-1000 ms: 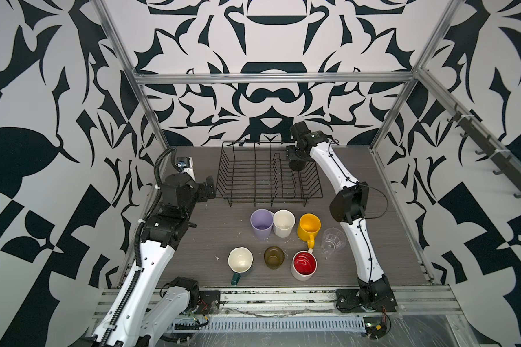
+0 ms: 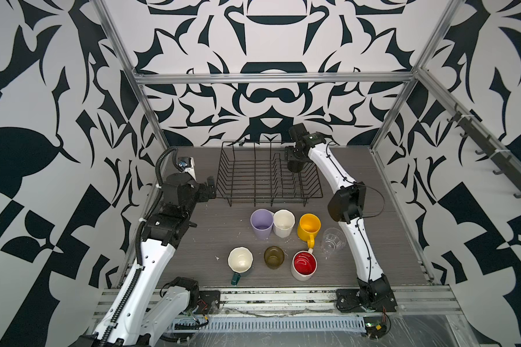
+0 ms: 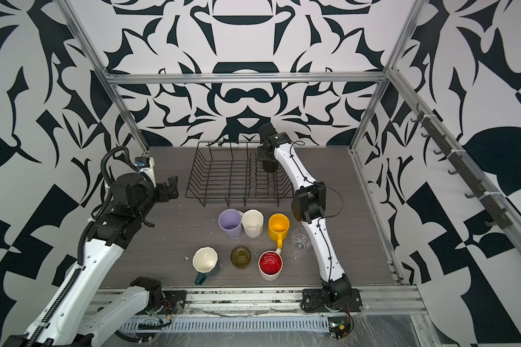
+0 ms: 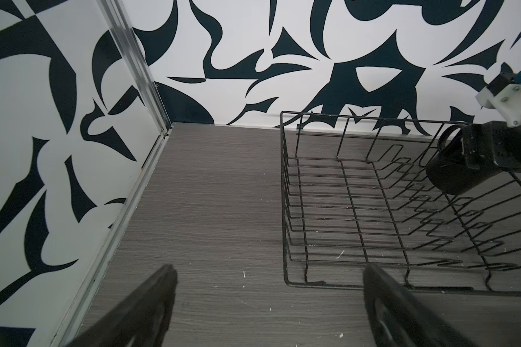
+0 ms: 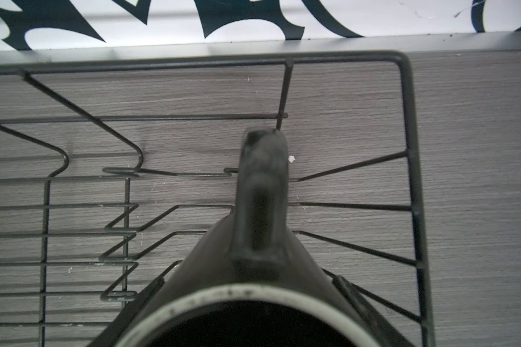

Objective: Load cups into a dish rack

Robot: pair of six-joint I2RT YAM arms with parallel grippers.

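Note:
A black mug [image 2: 295, 166] is in the right part of the black wire dish rack [image 2: 254, 198], and the left wrist view has it tilted. My right gripper is open around it, one finger on each side; whether they touch it cannot be told. The mug's handle [image 5: 260, 190] points toward the back wall. Left of the rack, my left gripper is open and empty. On the table in front are a purple cup [image 2: 261, 223], a white cup [image 2: 283, 223], a yellow mug [image 2: 309, 227], a red-lined mug [image 2: 304, 265], a brown cup [image 2: 273, 257] and a green-handled mug [image 2: 240, 260].
A clear glass [image 2: 333, 240] stands near the right forearm. Apart from the black mug the rack looks empty. Bare table lies left and right of the rack, with the patterned wall close behind it.
The right gripper and the black mug have shifted very slightly to the left. My left arm and the cups in front look unmoved.

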